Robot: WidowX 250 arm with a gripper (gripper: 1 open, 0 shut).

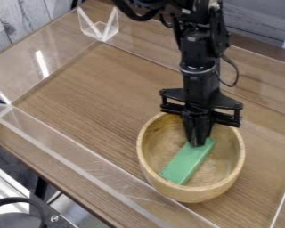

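Note:
A round wooden bowl (228, 178) sits on the table in the lower right of the camera view. Inside it lies a long green object (184, 165). My black gripper (199, 139) reaches down from the top into the bowl's back part, at the far end of the green piece. It is shut, with nothing visible between its fingers, though its tips are partly hard to make out.
The wooden table (74, 80) is mostly clear to the left. A small clear container (99, 25) stands at the back left. A black cable or arm part (20, 207) lies at the lower left corner.

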